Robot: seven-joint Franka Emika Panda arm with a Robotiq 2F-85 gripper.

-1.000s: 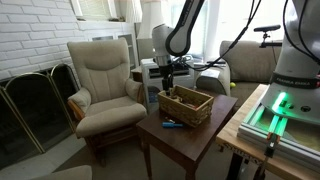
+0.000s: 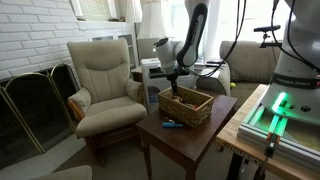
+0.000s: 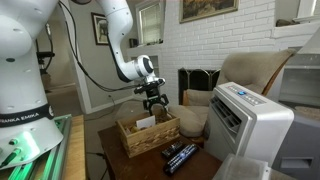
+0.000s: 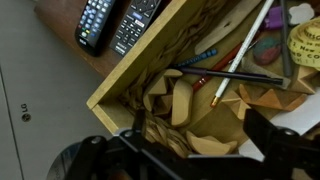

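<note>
My gripper [image 2: 174, 87] points down over the wicker basket [image 2: 171, 112], its fingers open. In the wrist view the two dark fingers [image 4: 148, 158] stand apart at the bottom, and nothing shows held between them. Below them, inside the basket, lie several light wooden pieces [image 4: 182, 102]. A white pencil [image 4: 240, 58], a dark pencil [image 4: 225, 74] and a coiled yellow tape [image 4: 306, 45] lie farther to the right. From the second exterior view, my gripper [image 3: 155, 104] is at the basket's [image 3: 150, 143] opening; whether the fingertips touch anything cannot be told.
Dark remotes [image 4: 97, 20] lie on the table just outside the basket wall [image 4: 150, 62]. The brown table [image 2: 190, 143] has some clear surface in front of the basket. A white appliance [image 3: 230, 115] and a beige armchair [image 2: 105, 80] stand nearby.
My gripper has come down towards the basket and slightly to the right. The basket has stayed in place.
</note>
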